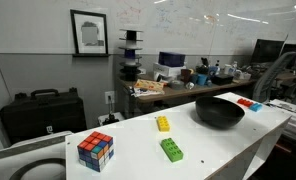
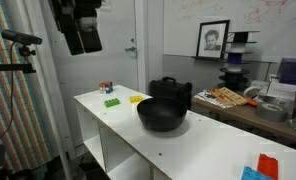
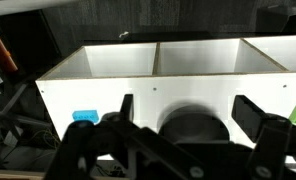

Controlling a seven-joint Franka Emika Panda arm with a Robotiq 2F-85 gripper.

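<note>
In the wrist view my gripper is open, its two black fingers wide apart with nothing between them. It hangs high above the table, and the black bowl [image 3: 193, 126] lies far below, partly hidden by the gripper body. That bowl [image 1: 220, 112] rests upright on the white table in exterior view 1. A green block [image 1: 172, 150], a yellow block [image 1: 163, 124] and a Rubik's-type cube [image 1: 96, 151] stand apart to its left. A red block [image 2: 268, 166] and a blue block [image 2: 254, 174] lie at the near right in exterior view 2.
The white table [image 2: 203, 150] has bare room around the bowl. Open white compartments [image 3: 108, 62] show along one table side in the wrist view. Behind stands a wooden bench [image 2: 258, 114] with several items; a black case [image 1: 43, 114] sits at the left.
</note>
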